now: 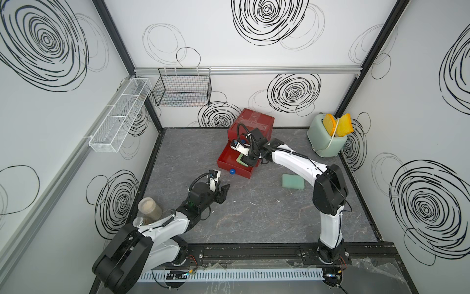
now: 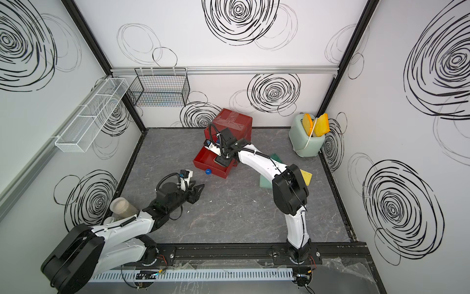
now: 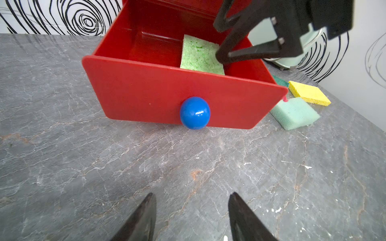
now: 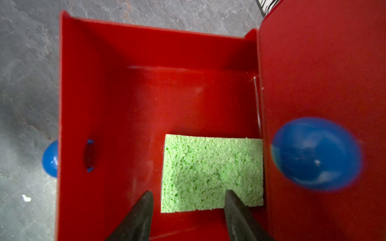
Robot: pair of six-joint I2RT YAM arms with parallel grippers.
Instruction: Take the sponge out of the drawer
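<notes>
A light green sponge (image 4: 213, 172) lies flat in the pulled-out red drawer (image 4: 160, 100), its end close to the cabinet front. In the right wrist view the fingers of my right gripper stand apart, over the sponge's near edge, with nothing held between them. From the left wrist view, the same gripper hovers at the drawer's right side, by the sponge (image 3: 201, 55). My left gripper is open and empty above the bare table, in front of the drawer with its blue knob (image 3: 195, 112).
The red cabinet (image 1: 252, 122) stands against the back wall, a second blue knob (image 4: 317, 153) on its front. Right of it lie a pale green sponge (image 3: 295, 113) and a yellow one (image 3: 308, 93). A bucket (image 1: 327, 136) fills the back right corner. The front middle is free.
</notes>
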